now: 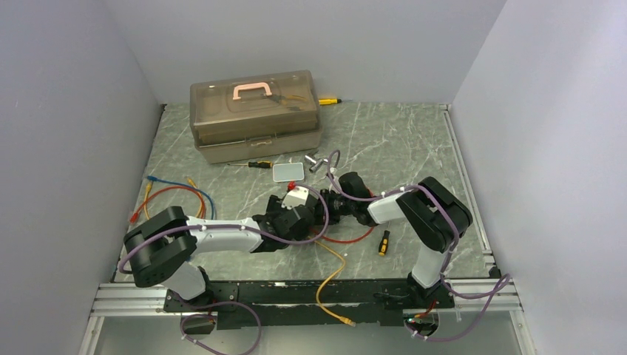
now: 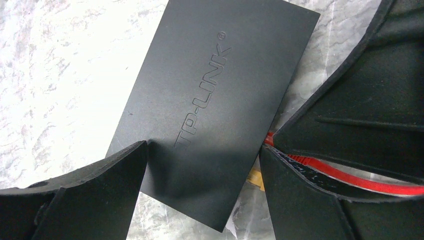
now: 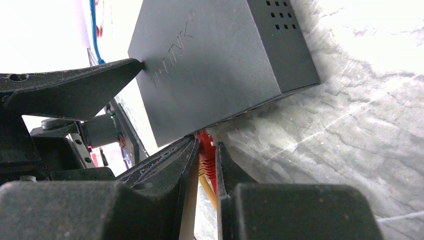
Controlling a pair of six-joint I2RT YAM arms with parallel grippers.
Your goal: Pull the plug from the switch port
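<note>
The black TP-LINK switch [image 2: 215, 95] lies tilted between the widely spread fingers of my left gripper, one on each side. The right wrist view shows the same switch [image 3: 210, 65] with a left finger [image 3: 100, 82] against its far edge. At the switch's near edge, a red plug [image 3: 206, 147] sits between the fingertips of my right gripper. The plug nearly fills that narrow gap; whether both pads press on it is unclear. Its front end reaches the switch's edge, and the port itself is hidden. From above, the arms cover most of the switch.
A yellow cable [image 1: 333, 277] runs from the switch over the table's front edge. Toolbox [image 1: 255, 118], white tray [image 1: 288, 172] and a screwdriver [image 1: 259, 164] lie behind. Coiled cables [image 1: 177, 185] are at left, another screwdriver [image 1: 384, 242] at right. Back right is clear.
</note>
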